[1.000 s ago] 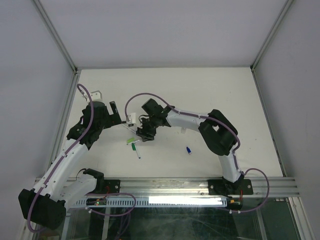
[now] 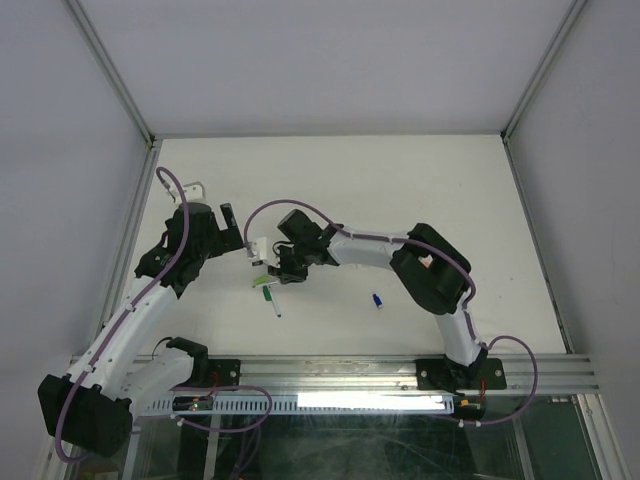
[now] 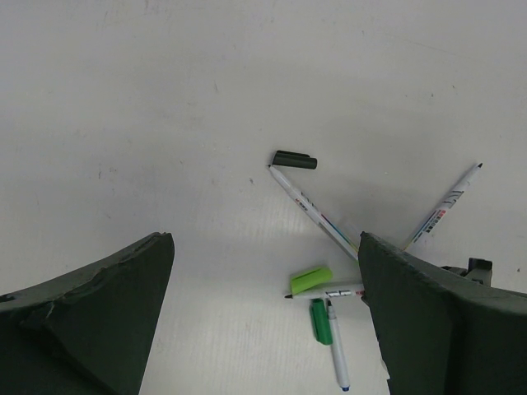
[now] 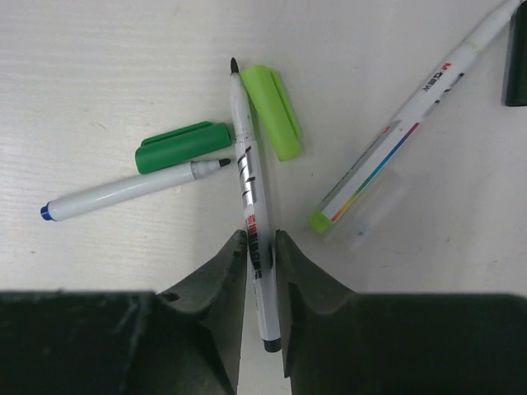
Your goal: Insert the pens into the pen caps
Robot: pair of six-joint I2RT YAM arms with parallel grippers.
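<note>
In the right wrist view my right gripper closes around a white marker (image 4: 251,189), its fingertips at the printed barrel. A green cap (image 4: 181,148), a light-green cap (image 4: 272,111), a clear cap (image 4: 370,210), a dark cap (image 4: 515,53), a blue-ended pen (image 4: 123,189) and a rainbow-striped pen (image 4: 391,136) lie nearby. Whether it grips firmly cannot be told. My left gripper (image 2: 227,226) stands open above the table to the left; its view also shows another pen (image 3: 445,206).
A small blue cap (image 2: 377,301) lies alone on the right of the white table (image 2: 450,180). The back and right of the table are otherwise clear, within metal frame rails.
The right arm has shifted slightly down in the top view, its gripper now lower over the pens. The left arm looks unmoved.
</note>
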